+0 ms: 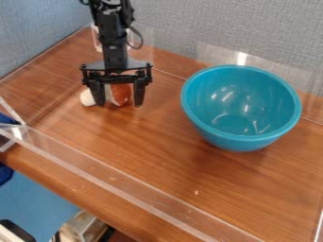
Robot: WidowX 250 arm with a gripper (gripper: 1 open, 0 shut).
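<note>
My black gripper (pixel 119 93) is lowered at the back left of the wooden table, open, its fingers around a small orange-brown object (pixel 121 95) that is partly hidden by it. The pale round end of the same object shows just left of the gripper. A large teal bowl (pixel 240 106) stands on the right half of the table, apart from the gripper.
The wooden table (pixel 177 180) has clear room at the front and middle. Clear low barriers (pixel 233 57) run along its edges, with grey padded walls behind. Something dark blue (pixel 7 127) is at the left edge.
</note>
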